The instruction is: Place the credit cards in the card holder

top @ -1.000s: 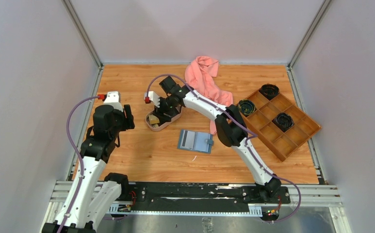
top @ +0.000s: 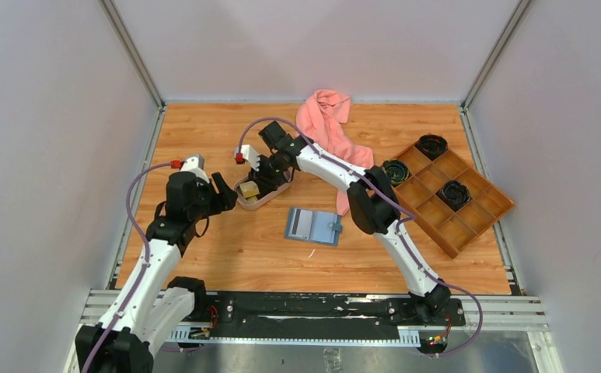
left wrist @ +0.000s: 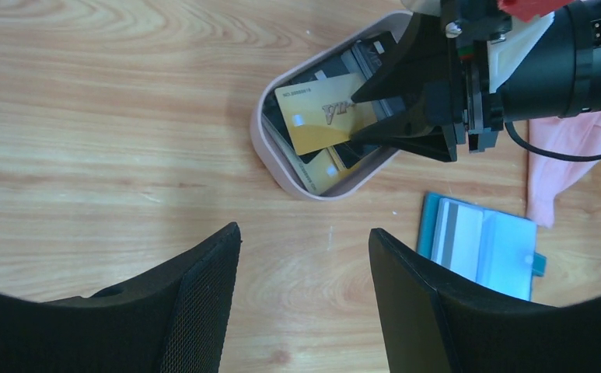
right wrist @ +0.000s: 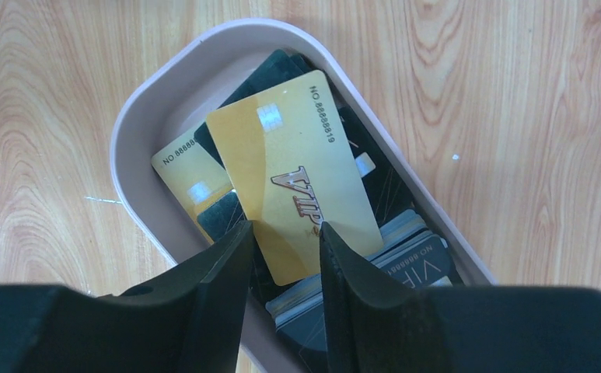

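Observation:
A gold VIP card (right wrist: 297, 171) lies tilted on top of other cards in a pale pink oval box (left wrist: 262, 148). Over its near end, inside the box, my right gripper is part open; the card shows through the gap between its fingertips. Just left of the box in the top view, my left gripper hangs open and empty above bare table. The blue card holder (top: 313, 226) lies spread flat right of and nearer than the box. More gold and dark cards (right wrist: 421, 264) sit beneath the VIP card, partly hidden.
A pink cloth (top: 330, 128) lies behind the right arm. At the right stands a wooden compartment tray (top: 452, 250) with several dark coils (top: 454, 194). A small white scrap (top: 311, 252) is below the holder. The table's front middle is clear.
My left gripper has swung right, close to the box. The right gripper has shifted slightly to the right and away from the front edge. The holder has stayed put.

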